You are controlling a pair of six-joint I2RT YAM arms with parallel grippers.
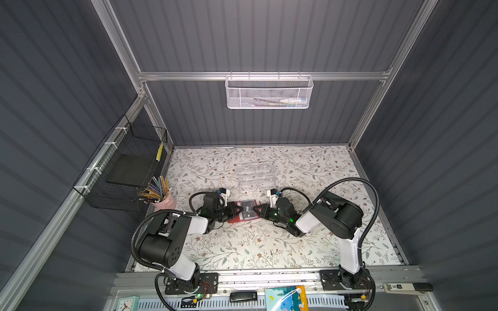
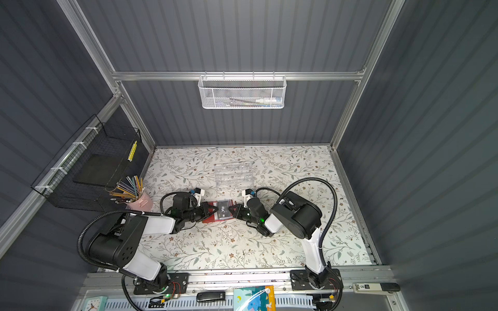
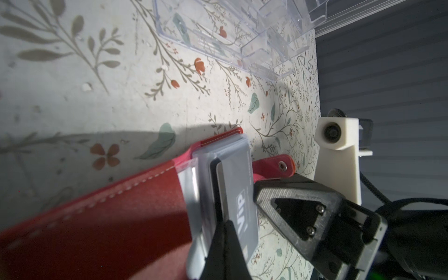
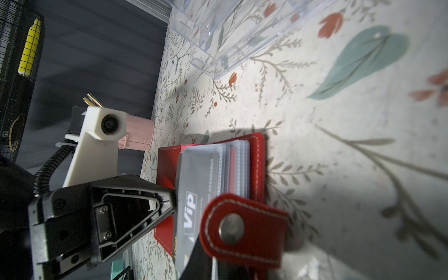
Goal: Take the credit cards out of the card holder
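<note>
An open red card holder [image 3: 107,228] lies on the floral table between my grippers, its clear sleeves holding grey cards marked VIP [image 4: 196,186], with the snap strap [image 4: 242,238] on its right. My left gripper [image 1: 236,210] is shut at the left side of the card stack; in the left wrist view its fingertips touch the sleeves' edge, with no card clearly between them. My right gripper [image 1: 257,210] is shut at the right side of the holder; in the right wrist view its fingertips are mostly hidden under the strap.
A clear acrylic organiser [image 1: 256,173] stands just behind the holder. A pink cup of pencils [image 2: 139,202] and a black wire basket [image 1: 124,171] are at the left. The back right and front middle of the table are clear.
</note>
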